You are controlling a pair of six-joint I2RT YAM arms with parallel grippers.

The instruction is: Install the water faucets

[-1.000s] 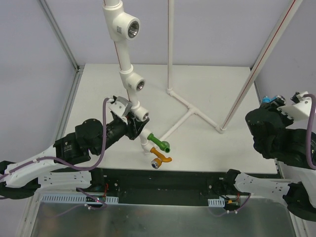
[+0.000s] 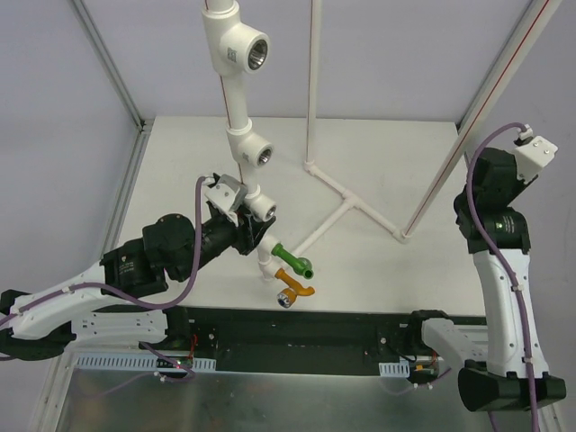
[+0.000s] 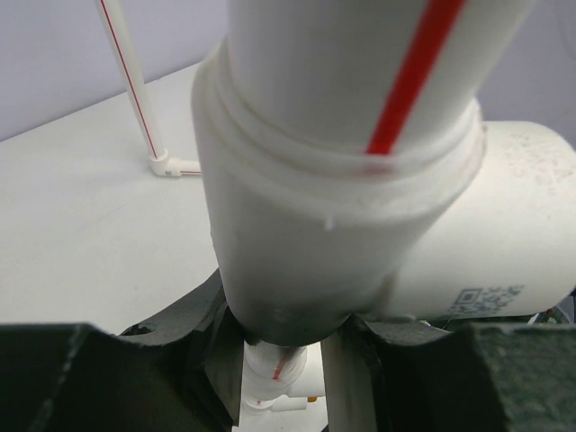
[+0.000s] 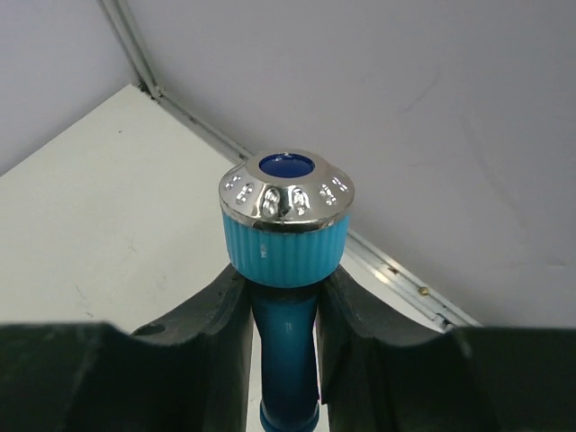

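Note:
The white upright pipe has side outlets, with the upper outlet and middle outlet empty. A green faucet and an orange faucet sit low on it. My left gripper is closed around this pipe just beneath a tee joint, a finger on each side. In the right wrist view, a blue faucet with a chrome cap stands between the fingers of my right gripper, which is shut on it. From above, the right arm hides that faucet.
A thinner white pipe frame lies on the white board. A slanted white pipe rises at the right, close to the right arm. Board space between the two arms is mostly free.
My right arm has swung up and forward at the right side, its wrist turning; the blue faucet, glimpsed earlier, is hidden from above. The upright pipe's upper part has shifted slightly right with my left gripper.

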